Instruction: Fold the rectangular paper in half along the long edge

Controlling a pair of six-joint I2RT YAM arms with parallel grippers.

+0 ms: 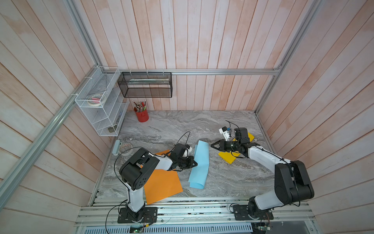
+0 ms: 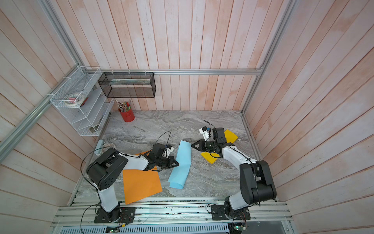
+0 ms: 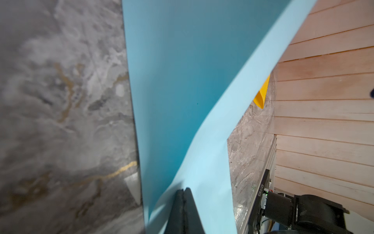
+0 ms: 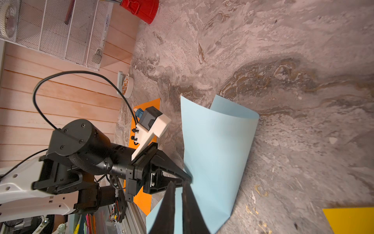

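A light blue paper (image 1: 201, 156) lies lengthwise in mid-table, one long side folded over but curved and lifted at the ends. My left gripper is shut, its tips pressing at the folded-over edge; nothing clearly shows between them. My right gripper (image 2: 194, 145) hangs to the right of the paper near its far end; in the right wrist view its blurred fingers (image 4: 169, 206) stand a little apart with nothing seen gripped.
An orange sheet (image 1: 161, 183) lies at front left, a yellow sheet (image 1: 229, 156) under my right arm. A red pen cup (image 1: 142, 116) and wire racks (image 1: 102, 107) are at back left. The back centre is clear.
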